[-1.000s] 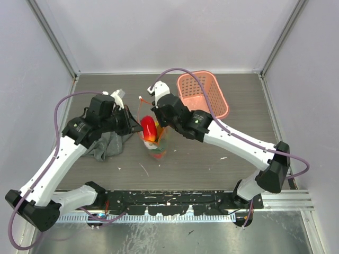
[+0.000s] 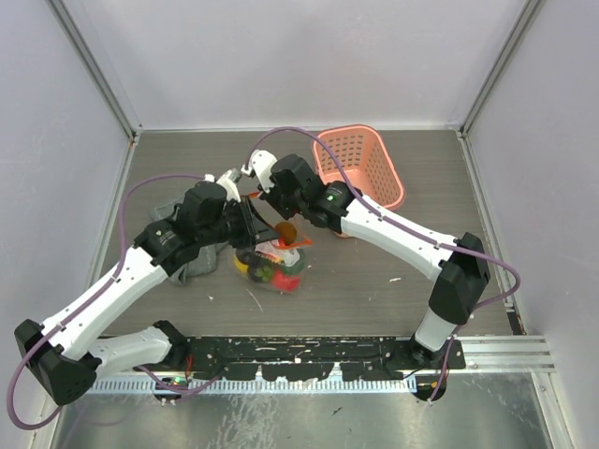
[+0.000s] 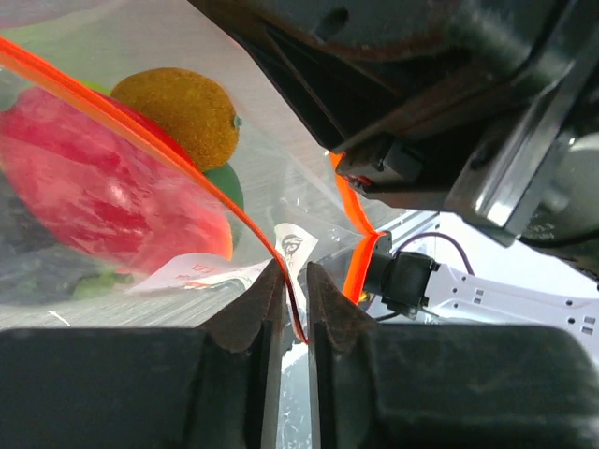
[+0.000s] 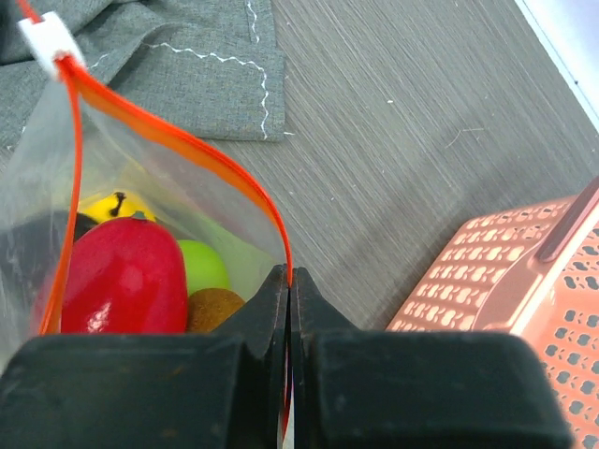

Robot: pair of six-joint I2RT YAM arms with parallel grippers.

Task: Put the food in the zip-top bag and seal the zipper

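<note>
The clear zip top bag (image 2: 271,273) with an orange zip rim (image 4: 154,136) hangs between my arms, its mouth gaping. Inside show a red play food (image 3: 103,187), a brown round piece (image 3: 178,112), a green one (image 4: 201,266) and a yellow one (image 4: 117,206). My right gripper is shut on the bag's rim. My left gripper is parted by a narrow gap, with the orange rim running between its fingertips. A white zip slider (image 4: 51,45) sits at the mouth's far corner. In the top view, the arms partly hide the bag's mouth.
A salmon-coloured perforated basket (image 2: 359,164) stands at the back right. Grey cloth (image 4: 187,84) lies on the table left of the bag, partly under the left arm. The table's right front area (image 2: 374,299) is clear.
My left gripper has moved right, close to the right one, which has shifted slightly left. The bag's mouth has narrowed in the top view, and the red food is now mostly covered by the arm.
</note>
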